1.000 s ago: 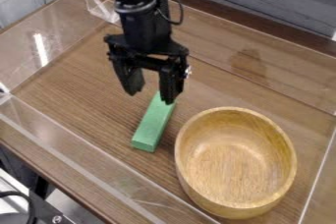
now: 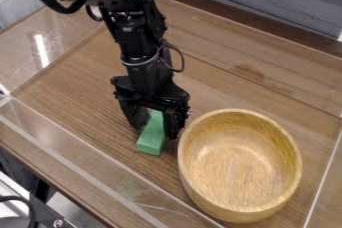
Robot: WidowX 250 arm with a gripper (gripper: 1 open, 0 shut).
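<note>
My black gripper [image 2: 150, 107] is low over the green block [image 2: 152, 136] in the camera view, its lower parts around the block's upper end. Whether its fingers are open or shut on the block cannot be made out, as the black parts overlap. The block's lower part shows on the wooden table.
A large empty yellow oval bowl [image 2: 239, 167] sits just right of the block and gripper. The wooden table [image 2: 74, 112] is bare to the left and behind, with a wall along the back.
The gripper has moved down, from above the green block to low around it, hiding its upper part. The bowl has not visibly moved.
</note>
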